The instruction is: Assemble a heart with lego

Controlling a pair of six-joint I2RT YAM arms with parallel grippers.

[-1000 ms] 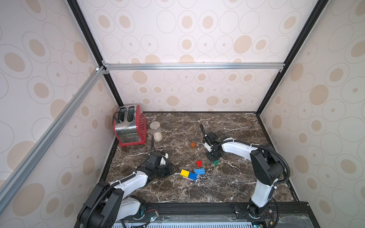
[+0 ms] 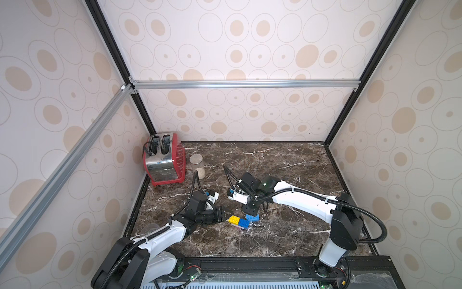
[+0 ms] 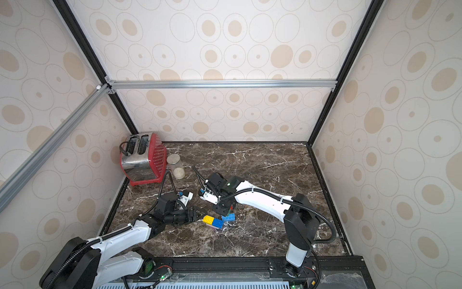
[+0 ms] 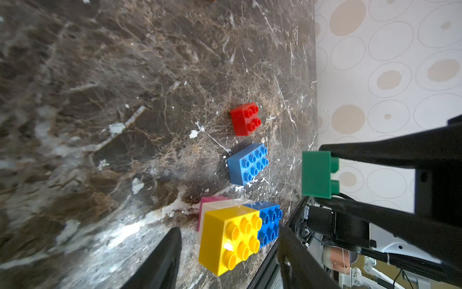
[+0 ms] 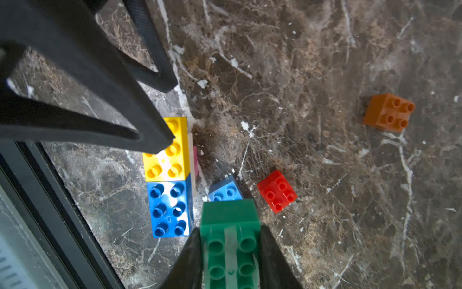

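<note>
In the right wrist view a green brick point(image 5: 230, 216) is pinched in my right gripper, its studs toward the camera; it hangs above the table. The stack lies on the marble below: a yellow brick point(image 4: 228, 236) and a blue brick point(image 4: 267, 219) side by side on top, white and pink bricks point(image 4: 207, 214) beneath. My left gripper is part open, its fingers to either side of the yellow brick, holding nothing; whether they touch it cannot be told.
Loose on the table lie a light blue brick point(image 4: 247, 163), a red brick point(image 4: 245, 119) and an orange brick point(image 5: 388, 112). A red toaster point(image 2: 166, 161) and round jars point(image 2: 195, 159) stand back left. The back right of the table point(image 2: 298, 163) is bare.
My right gripper has lifted the green brick from the table and come left toward the stack. The left gripper has shifted slightly right. The stack lies where it was.
</note>
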